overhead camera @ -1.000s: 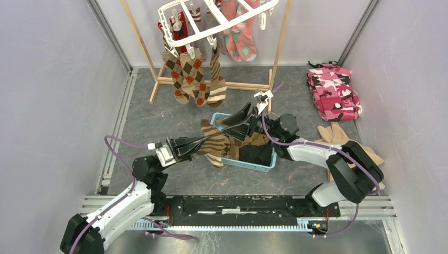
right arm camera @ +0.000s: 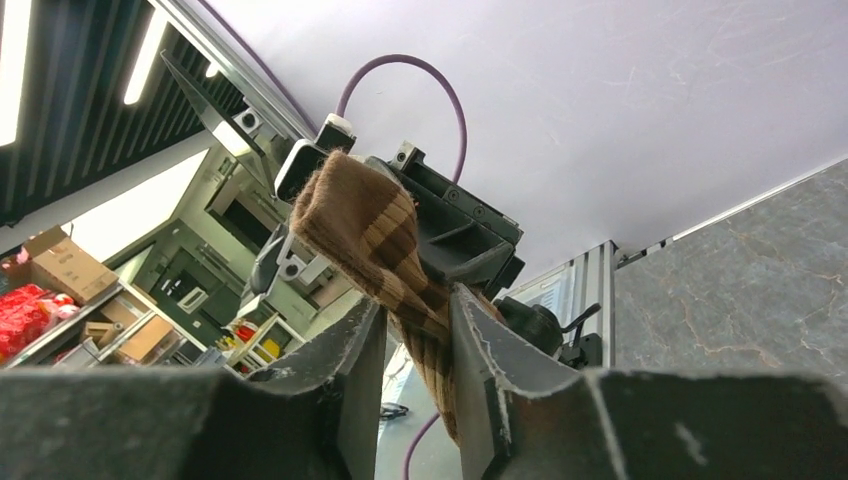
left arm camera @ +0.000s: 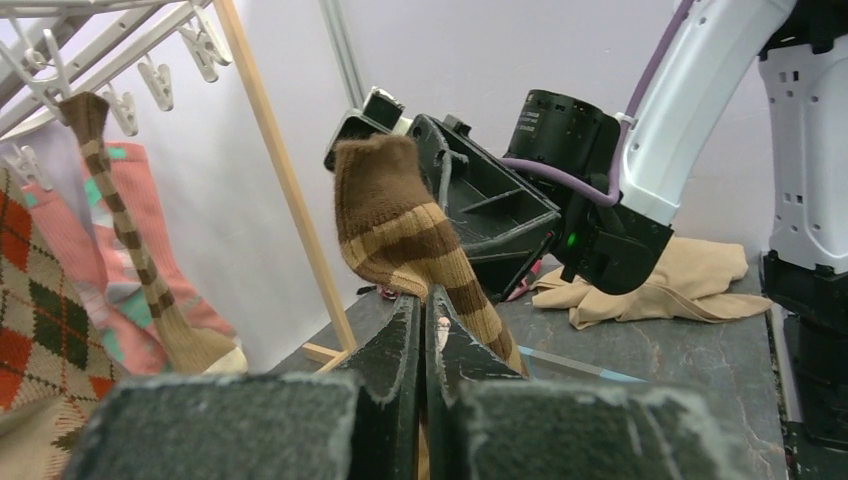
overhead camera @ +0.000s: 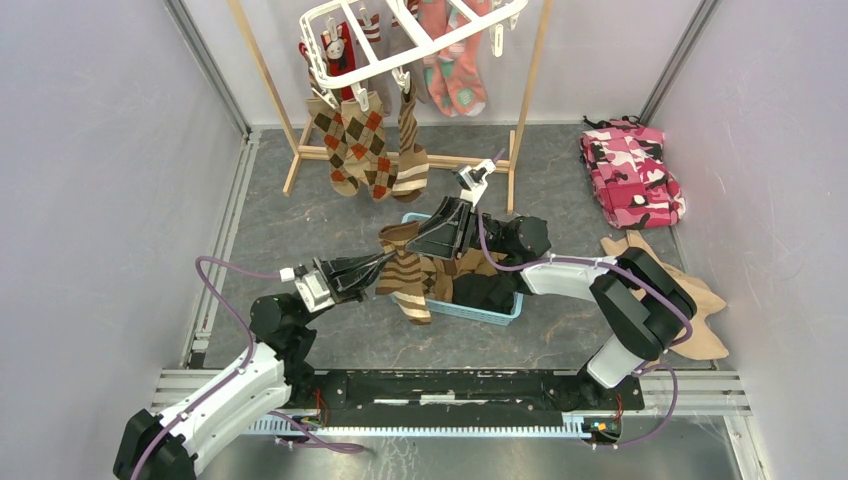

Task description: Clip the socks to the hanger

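Observation:
A brown striped sock (overhead camera: 402, 285) hangs above the front of the blue basket (overhead camera: 470, 313). My left gripper (overhead camera: 385, 258) is shut on it; in the left wrist view its top cuff sticks up above the fingertips. My right gripper (overhead camera: 415, 245) is at the sock's upper part, its fingers close around the knit in the right wrist view; whether they grip it cannot be told. The white hanger (overhead camera: 415, 50) with clips holds argyle socks (overhead camera: 362, 140), striped socks (overhead camera: 410, 165), pink socks (overhead camera: 462, 75) and others at the back.
More socks lie in the basket. A pink camouflage bag (overhead camera: 630, 170) and tan cloths (overhead camera: 700, 310) lie at the right. The wooden rack (overhead camera: 455, 160) stands behind the basket; the floor at the left between rack and left arm is clear.
My right gripper has moved left and in onto the sock, its fingers looking closer together than a second ago. The sock's top stands more upright. My left gripper has stayed put.

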